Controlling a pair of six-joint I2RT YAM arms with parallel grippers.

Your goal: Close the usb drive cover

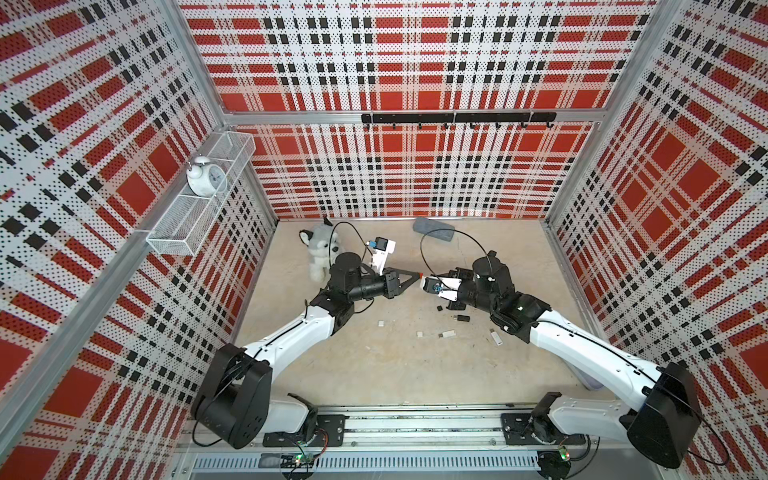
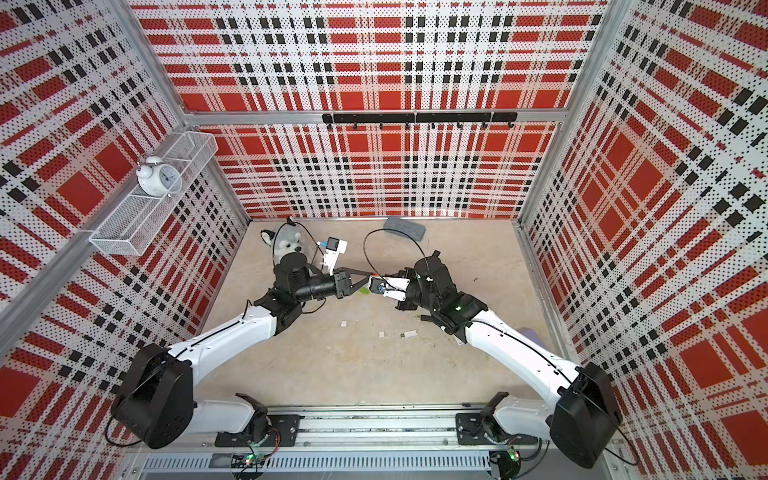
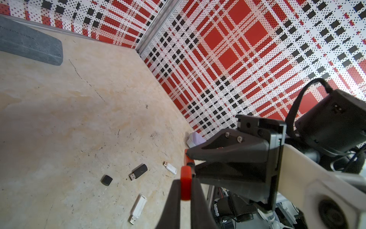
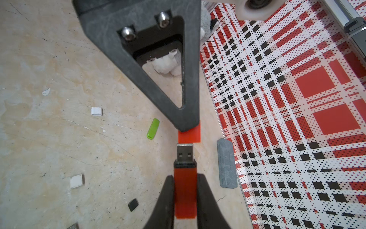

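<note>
In the right wrist view my right gripper is shut on a USB drive, whose bare metal plug [image 4: 185,153] points away from the red pads. Directly beyond the plug are the red fingertips [image 4: 189,134] of my left gripper, very close to its end; whether they touch I cannot tell. The left gripper is shut, and nothing shows between its fingers. On the table below lies a small green cover [image 4: 153,128], apart from the drive. Most of the drive's red body shows between the right fingers.
Loose on the table are a black USB drive [image 3: 138,171], a white one [image 3: 138,208], another white one [image 3: 170,167] and a black cap [image 3: 106,180]. White caps [image 4: 96,111] lie nearby. A grey case [image 1: 433,229] and plush toy [image 1: 320,248] sit at the back.
</note>
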